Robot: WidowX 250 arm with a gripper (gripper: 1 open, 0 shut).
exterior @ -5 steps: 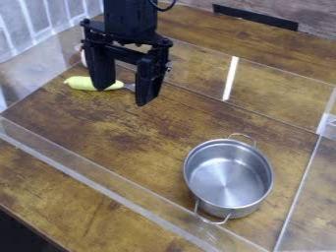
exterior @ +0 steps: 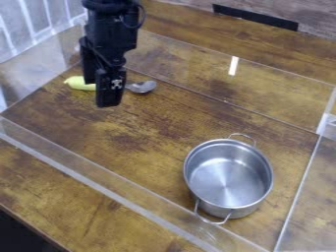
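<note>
My black gripper (exterior: 104, 89) hangs open at the upper left, its fingers pointing down over the wooden table. Behind it lies a yellow-green elongated object (exterior: 79, 84), partly hidden by the gripper. A grey spoon-like object (exterior: 141, 87) lies just right of the gripper. A steel pot (exterior: 227, 177) with two handles stands at the lower right.
Clear plastic walls surround the wooden work surface (exterior: 118, 157). A dark vent or strip (exterior: 256, 14) is at the top back. The middle and lower left of the table are free.
My gripper has turned and shifted left and back, becoming narrower in view and uncovering more of the grey object. The pot has not moved.
</note>
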